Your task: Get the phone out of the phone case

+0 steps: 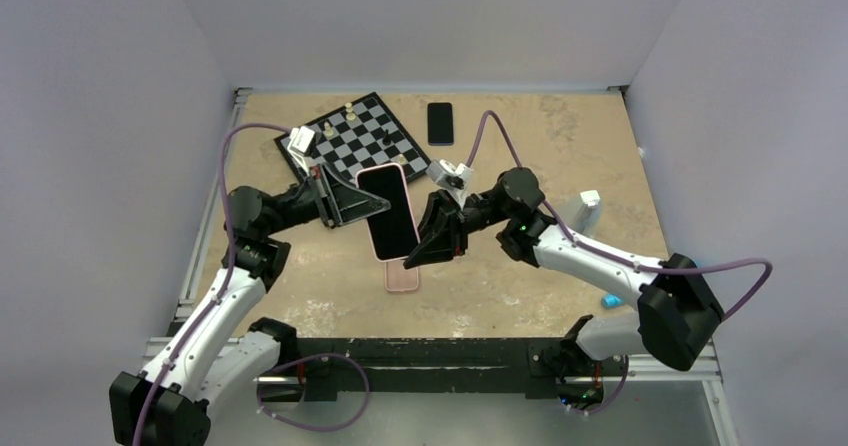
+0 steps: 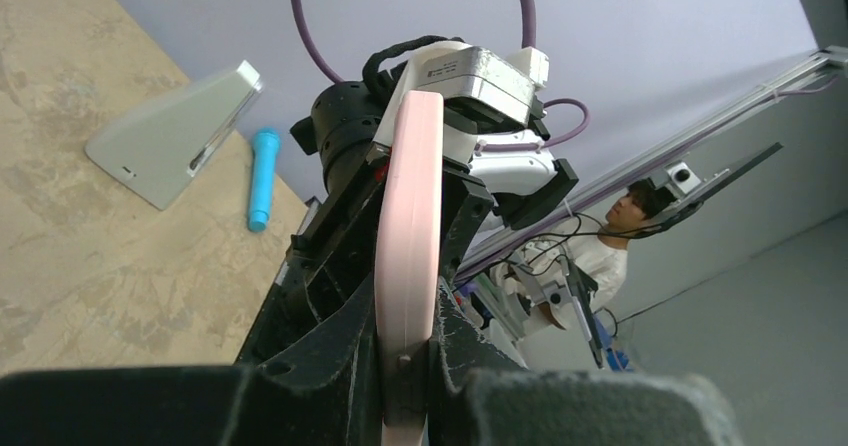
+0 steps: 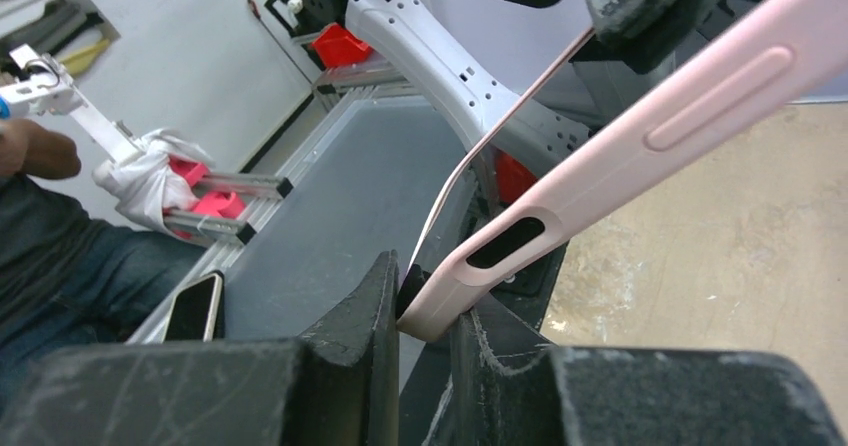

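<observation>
A black-screened phone in a pink case (image 1: pixel 390 211) is held up between both grippers in the top view. My left gripper is shut on the case's upper part; the case (image 2: pixel 408 226) appears edge-on in the left wrist view. My right gripper has its fingers round the lower corner of the pink case (image 3: pixel 690 106); whether they grip it is hard to tell. A thin pink strip (image 3: pixel 500 126) runs beside the case body in the right wrist view. A pink item (image 1: pixel 402 278) lies on the table underneath.
A chessboard (image 1: pixel 350 146) with pieces is at the back left, a black phone (image 1: pixel 440 123) at the back centre. A grey wedge-shaped object (image 1: pixel 582 216) and a blue cylinder (image 2: pixel 263 176) are at right. The front-centre table is mostly clear.
</observation>
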